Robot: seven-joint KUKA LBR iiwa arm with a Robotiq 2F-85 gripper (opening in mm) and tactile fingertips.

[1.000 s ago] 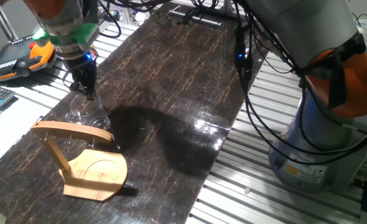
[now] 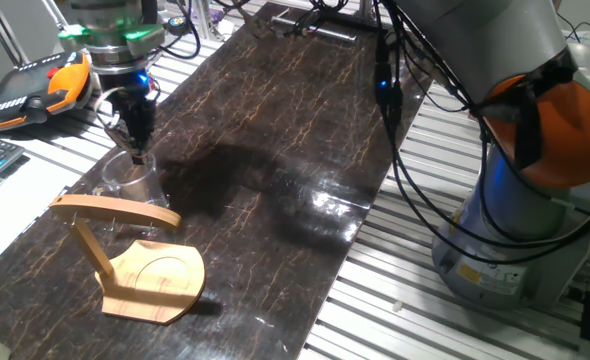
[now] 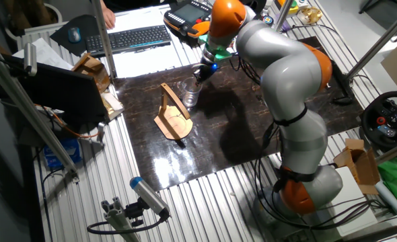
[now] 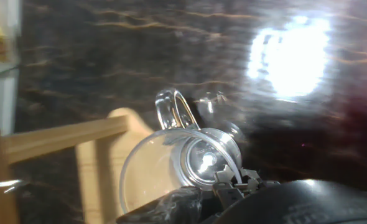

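Note:
A clear glass mug (image 2: 138,186) with a handle hangs from my gripper (image 2: 141,157), behind the wooden stand (image 2: 153,280). The wrist view shows the fingers closed on one side of the mug's rim (image 4: 124,168), its handle (image 4: 167,112) pointing away from them. Part of the gripper is dark and hidden at the bottom of that view. Pale wood shows through the glass. From exterior view 2, the mug (image 3: 190,93) is beside the stand's upper arm (image 3: 175,101). Whether its base touches the table cannot be made out.
The dark marbled table (image 2: 275,130) is clear to the right of the mug. The stand's curved arm (image 2: 115,209) rises close in front of it. A keyboard (image 3: 134,40) and an orange-black teach pendant (image 3: 188,18) lie beyond the table's edge.
The mug has swung from tilted to nearly upright while held. My wrist has turned with it and shifted slightly; the wooden stand has stayed put.

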